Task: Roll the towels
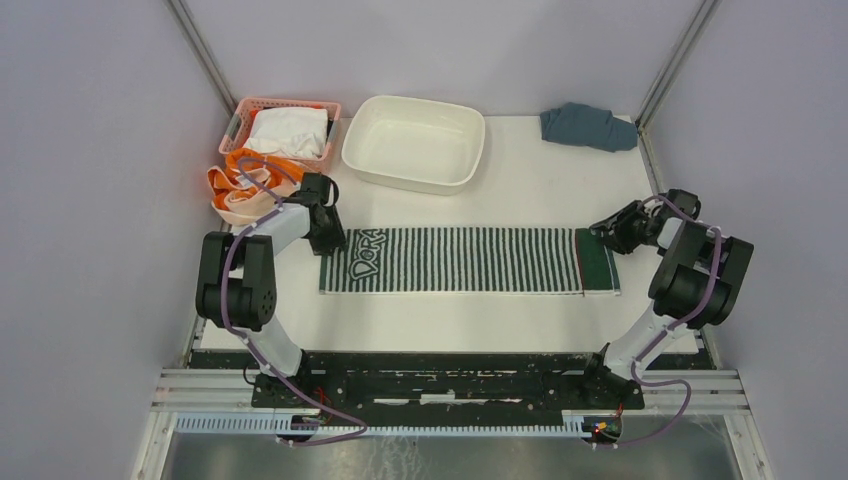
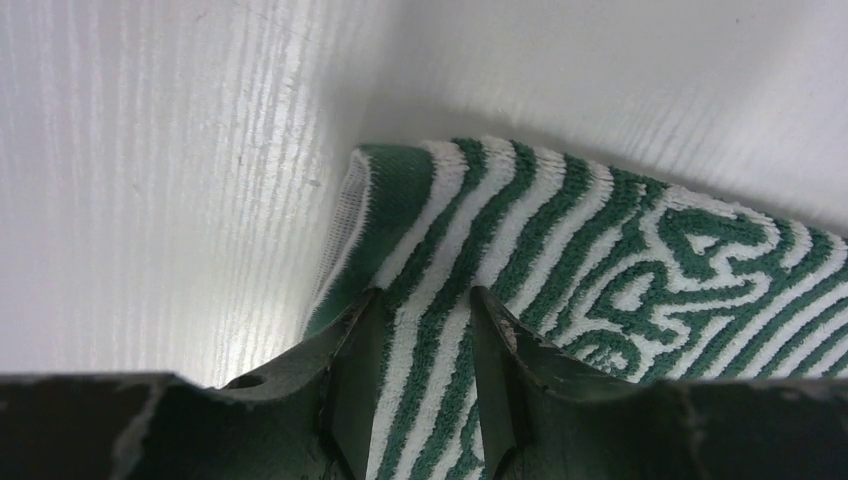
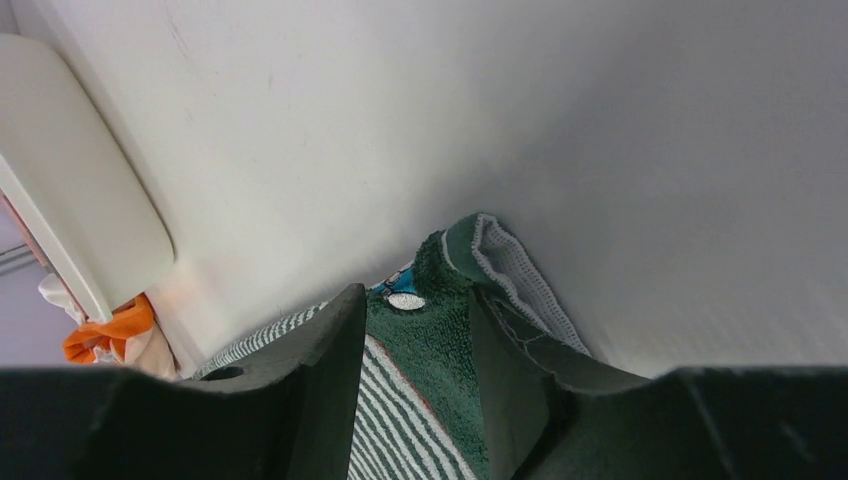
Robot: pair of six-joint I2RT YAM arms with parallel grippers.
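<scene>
A green and white striped towel lies flat, folded lengthwise, across the middle of the table. My left gripper is at the towel's far left corner. In the left wrist view its fingers stand apart over the stripes, with the folded corner just beyond them. At the far right corner is my right gripper. The right wrist view shows its open fingers on either side of the plain green end. A small bump of fabric rises between and beyond the tips; whether they touch it is unclear.
A white bin stands empty behind the towel. At the back left are a pink basket with white cloth and an orange towel. A folded blue-grey towel lies back right. The table's front strip is clear.
</scene>
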